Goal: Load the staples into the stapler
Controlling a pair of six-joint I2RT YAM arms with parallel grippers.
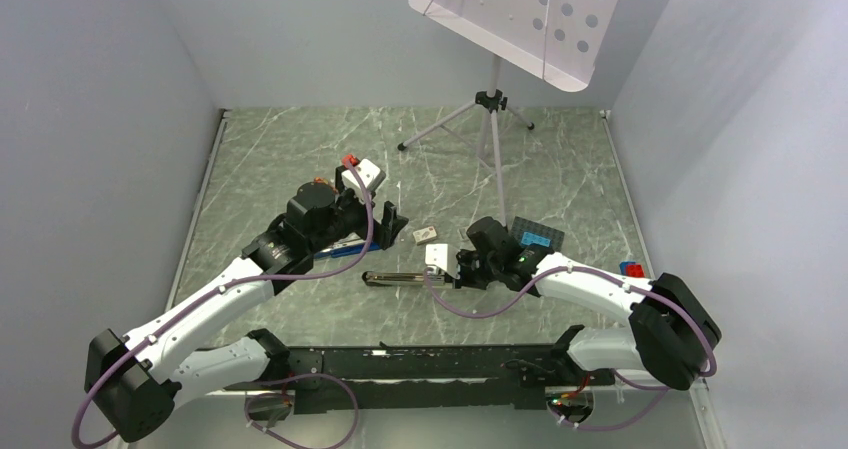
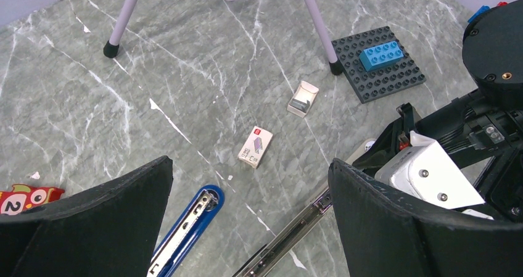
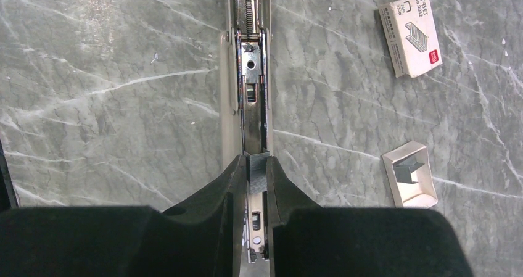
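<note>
The opened stapler (image 1: 392, 279) lies lengthwise on the table, its long metal channel (image 3: 252, 129) bare in the right wrist view. A short grey strip of staples (image 3: 257, 173) is at that channel, between the fingertips of my right gripper, which is shut on it. Whether the strip sits fully down in the channel I cannot tell. My left gripper is open and empty, up and to the left of the stapler's right end. A staple box (image 3: 413, 35) and its small open tray (image 3: 425, 194), with grey staples inside, lie to one side.
A blue stapler-like piece (image 2: 185, 232) lies under the left arm. A dark studded plate (image 2: 345, 58) with a blue brick (image 2: 381, 55) stands near the tripod's leg (image 2: 321, 27). A red toy piece (image 2: 29, 198) is at far left. Table between box and tripod is free.
</note>
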